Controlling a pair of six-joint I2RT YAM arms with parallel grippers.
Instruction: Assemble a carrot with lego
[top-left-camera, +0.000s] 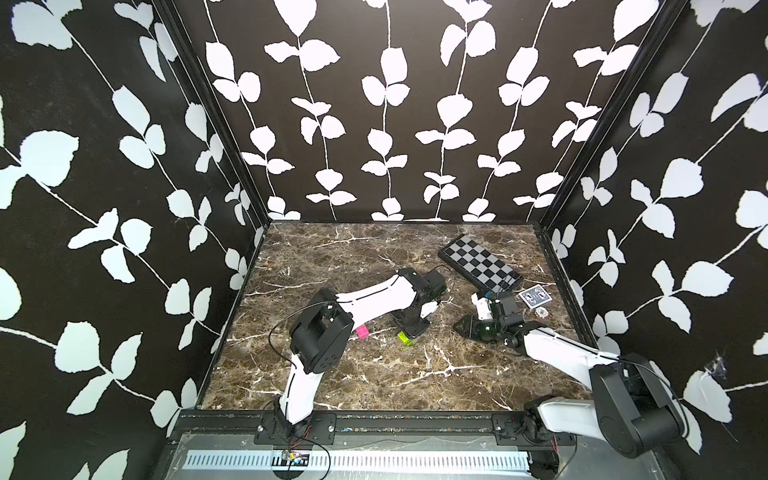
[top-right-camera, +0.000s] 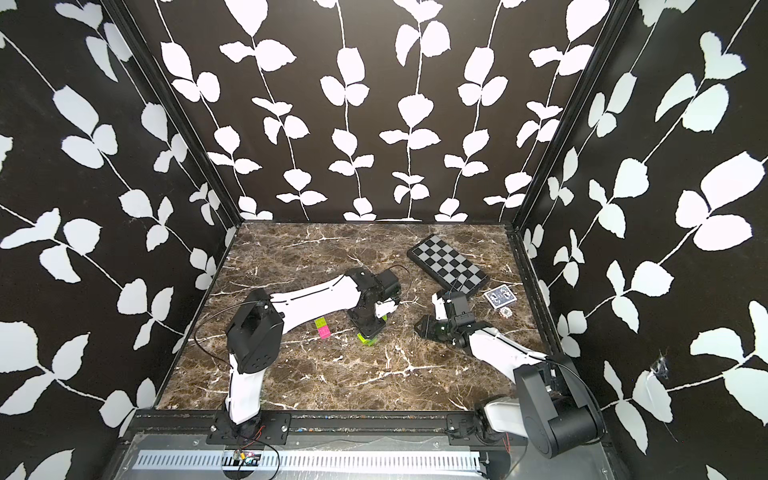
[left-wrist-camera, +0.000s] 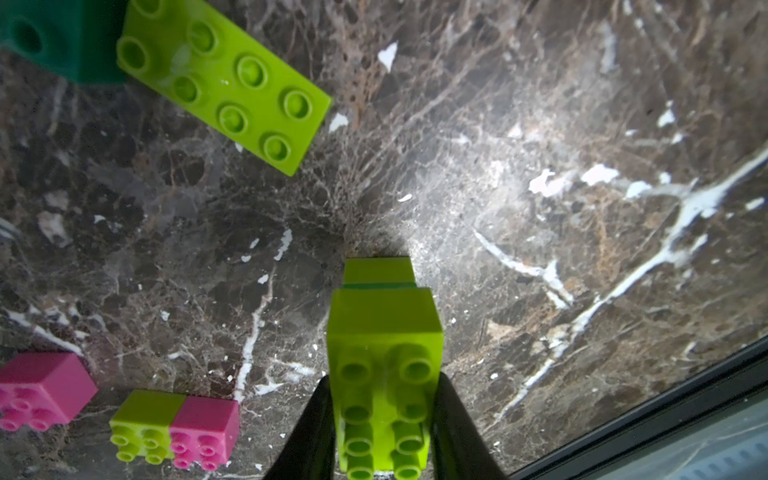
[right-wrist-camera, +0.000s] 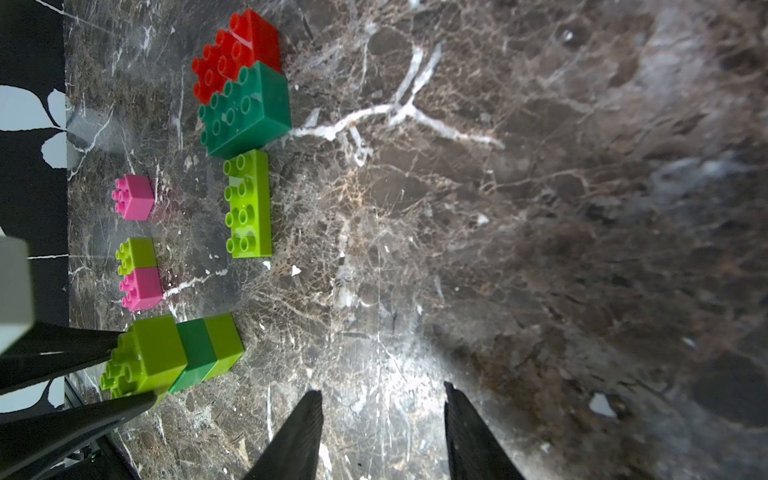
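Note:
My left gripper is shut on a stack of lime and green bricks (left-wrist-camera: 384, 316). In the left wrist view a lime 2x4 brick (left-wrist-camera: 224, 84) lies beside a teal brick (left-wrist-camera: 60, 40); the right wrist view also shows a red brick (right-wrist-camera: 260, 36) against the teal one. A pink brick (left-wrist-camera: 48, 380) and a joined lime-and-pink pair (left-wrist-camera: 204, 424) lie apart. My right gripper stands open over bare marble, right of the held stack, nothing between its fingers.
A checkerboard (top-left-camera: 480, 260) lies at the back right, with a card deck (top-left-camera: 534, 296) near it. The dark table rim (left-wrist-camera: 680, 408) runs along the front. The marble between the checkerboard and the left wall is largely clear.

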